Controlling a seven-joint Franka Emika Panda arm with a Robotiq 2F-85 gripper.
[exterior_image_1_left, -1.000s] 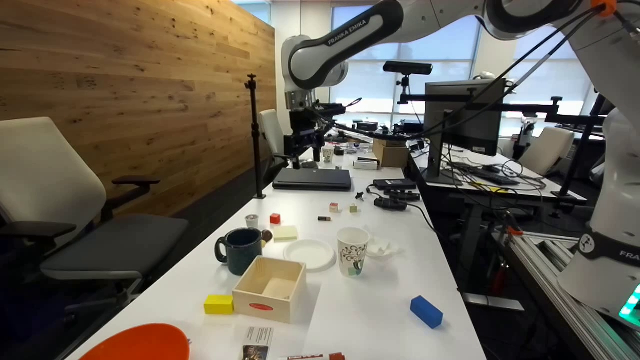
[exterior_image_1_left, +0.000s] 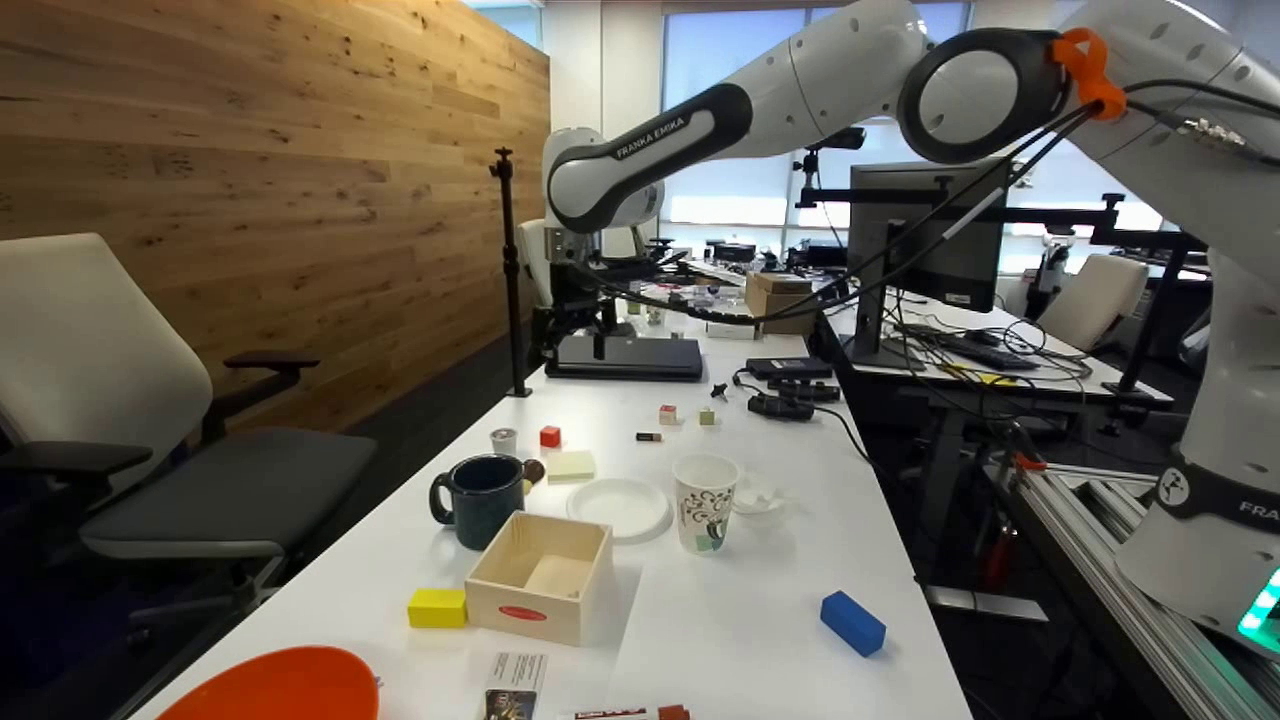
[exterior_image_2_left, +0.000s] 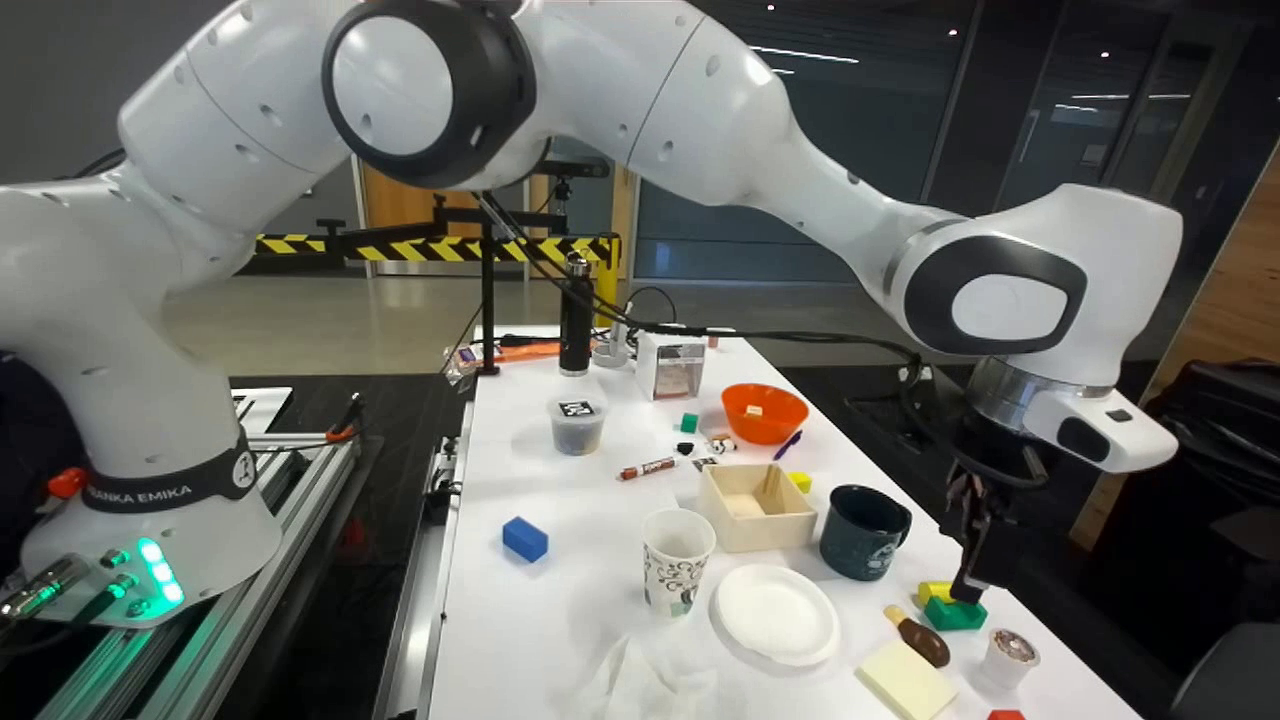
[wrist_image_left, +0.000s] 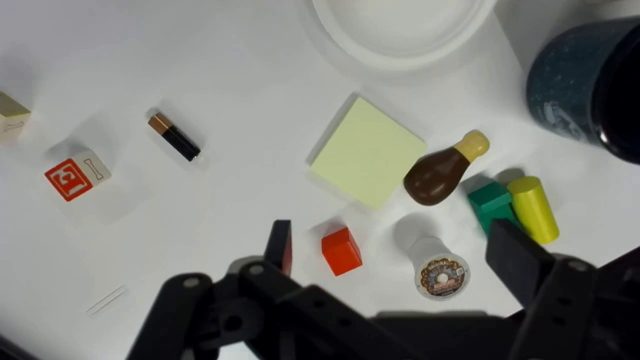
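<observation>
My gripper is open, its fingers (wrist_image_left: 279, 249) wide apart and nothing held between them. It hangs above the table, pointing down. In the wrist view a red cube (wrist_image_left: 342, 252) and a coffee pod (wrist_image_left: 442, 273) appear between the fingers, on the table below. A green block (wrist_image_left: 493, 204) and a yellow cylinder (wrist_image_left: 534, 210) lie by the right finger, which partly covers the green block. Beyond them are a brown and tan pear-shaped piece (wrist_image_left: 444, 170) and a pale yellow sticky-note pad (wrist_image_left: 369, 153).
A dark mug (exterior_image_2_left: 859, 534), wooden box (exterior_image_2_left: 750, 528), white plate (exterior_image_2_left: 777, 614) and paper cup (exterior_image_2_left: 674, 564) stand close together. A battery (wrist_image_left: 174, 137) and a letter block (wrist_image_left: 77, 174) lie farther left in the wrist view. The blue block (exterior_image_2_left: 524, 539) has clear table around it.
In exterior view 1 my arm and gripper have come lower and shifted slightly left. The tabletop objects have stayed in place.
</observation>
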